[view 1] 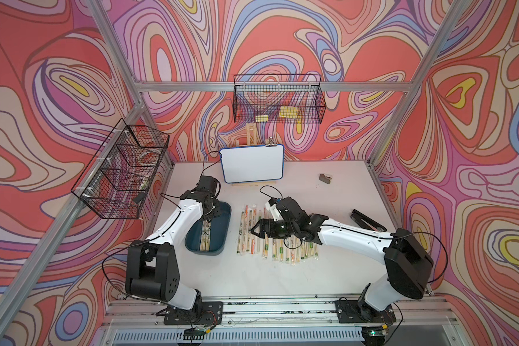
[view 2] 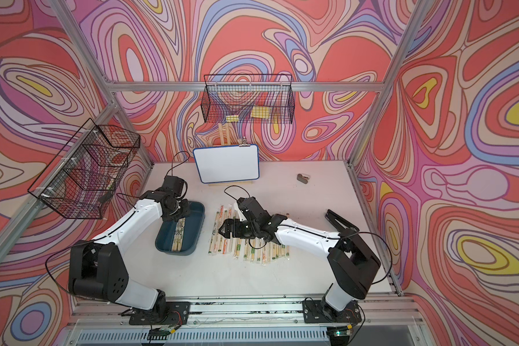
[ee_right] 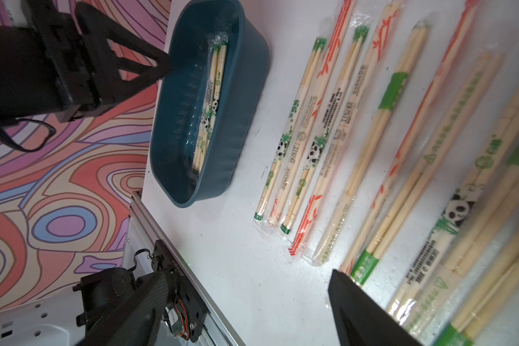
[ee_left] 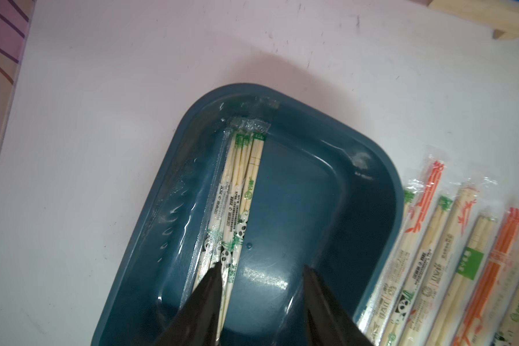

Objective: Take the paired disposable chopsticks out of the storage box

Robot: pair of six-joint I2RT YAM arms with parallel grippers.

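Observation:
The dark teal storage box (ee_left: pixel 305 196) holds a few wrapped pairs of chopsticks (ee_left: pixel 233 213), lying along its left side with green tops and panda prints. My left gripper is open above the box, the chopsticks beneath it, nothing between its fingers. Many wrapped chopstick pairs (ee_right: pixel 374 132) lie in a row on the table to the right of the box. My right gripper stands open over that row, nothing held.
A whiteboard (view 1: pixel 252 163) on an easel stands behind. A black object (view 1: pixel 368 221) and a small grey object (view 1: pixel 324 178) lie at the right. The front of the table is clear. Wire baskets (view 1: pixel 121 173) hang at the left and back.

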